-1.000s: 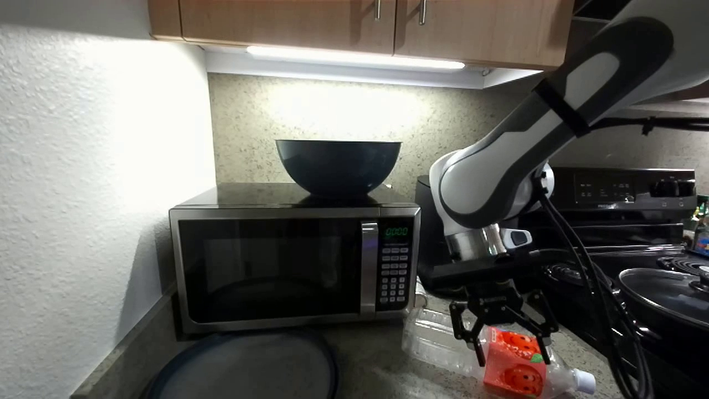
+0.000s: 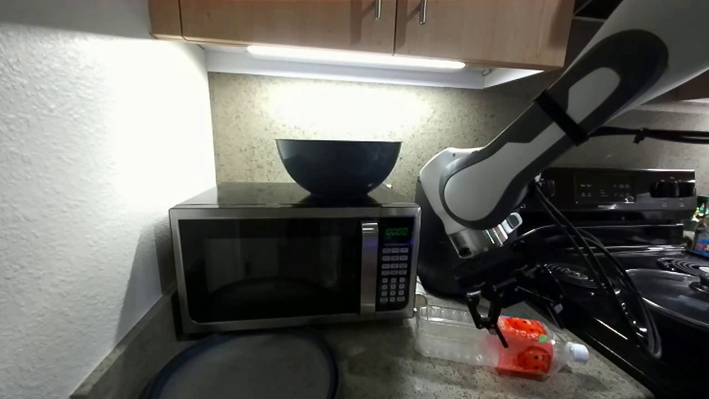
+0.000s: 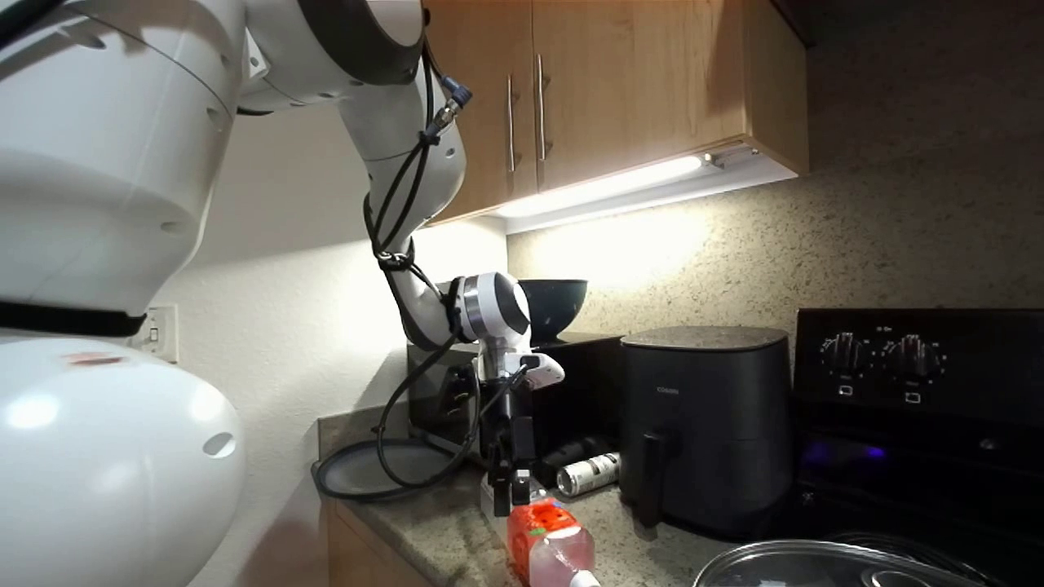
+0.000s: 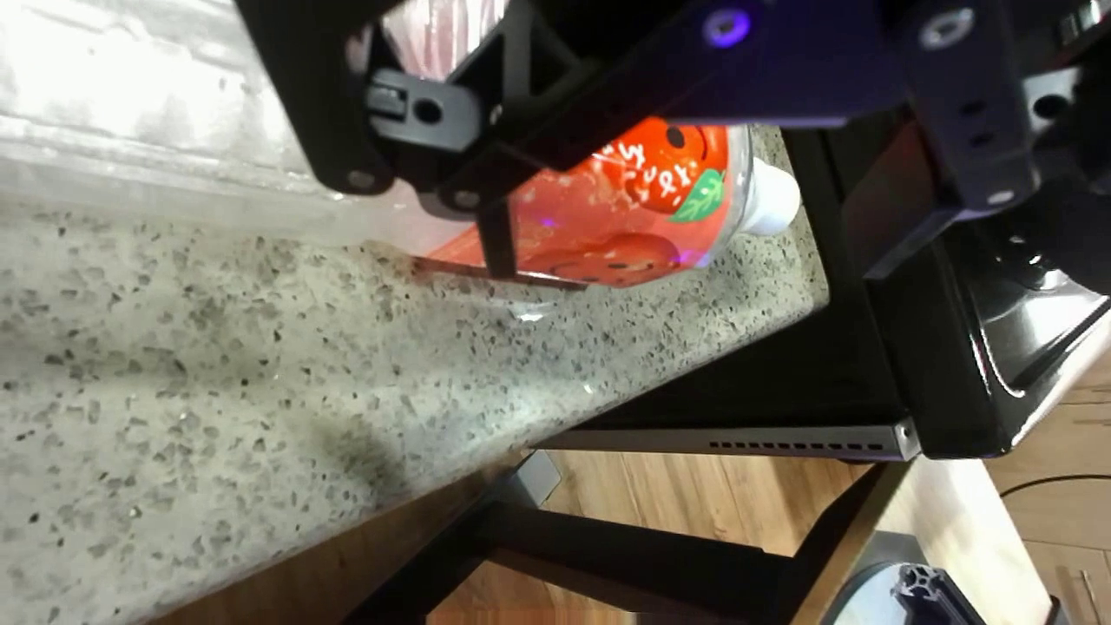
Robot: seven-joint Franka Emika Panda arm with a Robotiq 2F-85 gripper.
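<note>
On the counter, a clear plastic bottle with a red-orange label [image 2: 525,346] and white cap lies on its side, in front of and to the right of the microwave. My gripper [image 2: 530,326] is tilted over it with the fingers open. In exterior view 1, one finger [image 2: 502,334] overlaps the label's left part. In the wrist view, that finger crosses the label's edge on the bottle [image 4: 625,245], while the other finger [image 4: 890,224] stands out past the white cap, over the stove side. Whether a finger touches the bottle, I cannot tell.
The microwave [image 2: 272,266] carries a dark bowl [image 2: 339,166]; a round dark-rimmed tray [image 2: 246,372] lies in front. A black air fryer [image 3: 705,430] and a can [image 3: 589,474] are near the bottle. Right of the counter edge is the stove [image 2: 618,229]. Bare counter [image 4: 208,417] shows beside the bottle.
My gripper has tilted from upright to slanted, its fingers swinging right in exterior view 1. The bottle has shifted, its cap end farther back and its base slightly right.
</note>
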